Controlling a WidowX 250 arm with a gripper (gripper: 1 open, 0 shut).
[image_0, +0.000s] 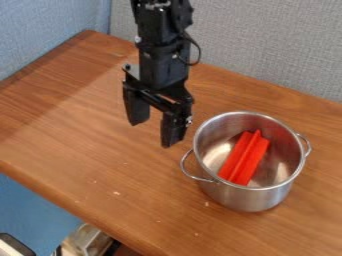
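Note:
My black gripper hangs open over the middle of the wooden table, left of a steel pot, with nothing seen between its fingers. The pot has two loop handles and stands on the right. Inside it lie red bar-shaped objects, side by side and slanted.
The table is bare on the left and at the front. A grey wall runs along the back. Blue surface shows past the table's left edges, and part of some equipment shows at the bottom left corner.

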